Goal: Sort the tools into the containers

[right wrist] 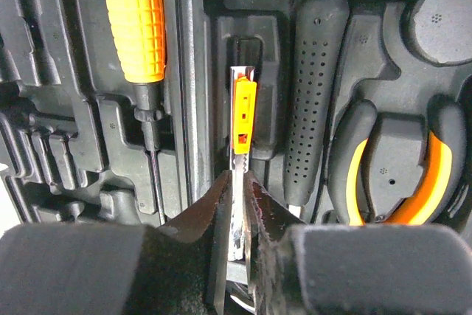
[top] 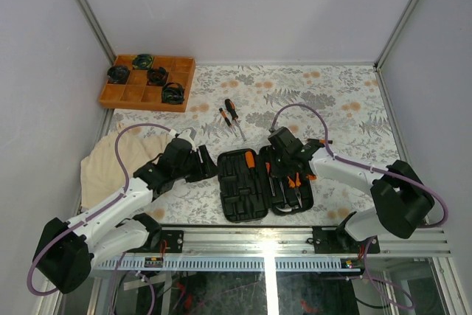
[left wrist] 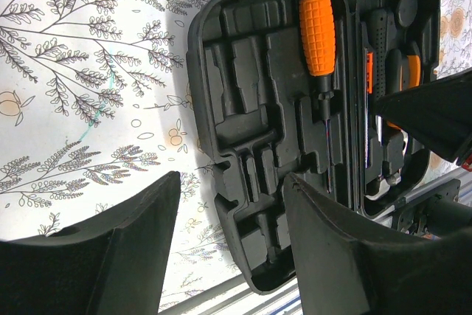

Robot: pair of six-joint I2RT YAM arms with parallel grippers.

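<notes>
The black open tool case (top: pixel 242 206) lies flat on the table. In its left half an orange-handled screwdriver (left wrist: pixel 317 35) rests in its slot. The right half holds a slim knife (right wrist: pixel 243 116) with an orange slider, a dark perforated handle (right wrist: pixel 313 94) and orange-black pliers (right wrist: pixel 435 175). My right gripper is over the knife's lower part, its fingers only slightly apart; whether they touch it, I cannot tell. My left gripper stands partly open beside the case's left half, empty. Two screwdrivers, one larger (top: pixel 232 110) and one smaller (top: pixel 224 116), lie loose behind the case.
A partitioned orange-brown box (top: pixel 133 94) with several dark coiled cables stands at the back left. A beige cloth (top: pixel 103 171) lies at the left. Part of an orange tool (top: pixel 310 177) shows right of the case. The back right table is clear.
</notes>
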